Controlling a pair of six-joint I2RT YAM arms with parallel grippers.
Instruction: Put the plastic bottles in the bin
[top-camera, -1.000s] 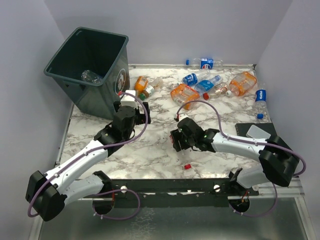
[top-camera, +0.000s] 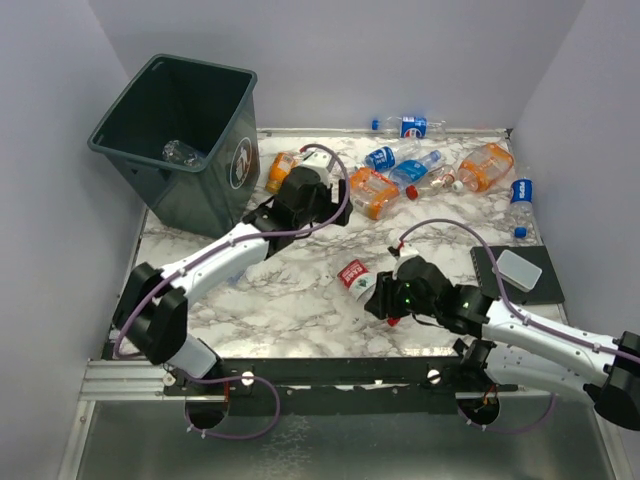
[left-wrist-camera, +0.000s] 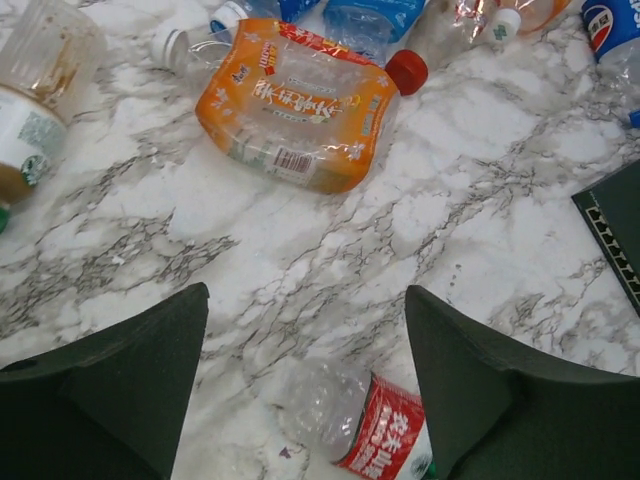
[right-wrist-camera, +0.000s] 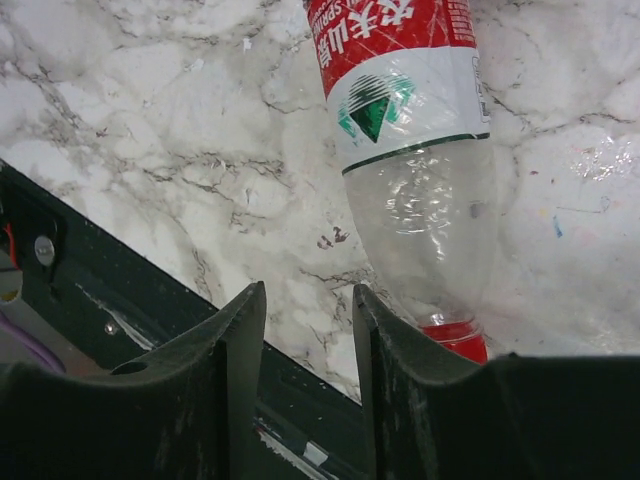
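A red-labelled bottle (top-camera: 354, 278) (right-wrist-camera: 410, 120) lies on the marble below centre, with my right gripper (top-camera: 385, 300) at its near end. In the right wrist view that gripper's fingertips are close together beside the bottle's red cap; whether anything is between them I cannot tell. My left gripper (top-camera: 335, 195) hangs part open over the middle-back, nothing between its fingers, facing a crushed orange-label bottle (top-camera: 374, 192) (left-wrist-camera: 296, 110). The bin (top-camera: 215, 170) at back left holds a clear bottle (top-camera: 183, 154).
Several bottles lie along the back and right, including a blue-label one (top-camera: 521, 200). A black pad (top-camera: 535, 285) with a white case (top-camera: 518, 268) sits at right. The table's front edge (top-camera: 300, 370) is below the right gripper.
My left gripper has moved right, away from the bin. My right gripper has moved toward the front and right, along the red-labelled bottle, which still lies on the table.
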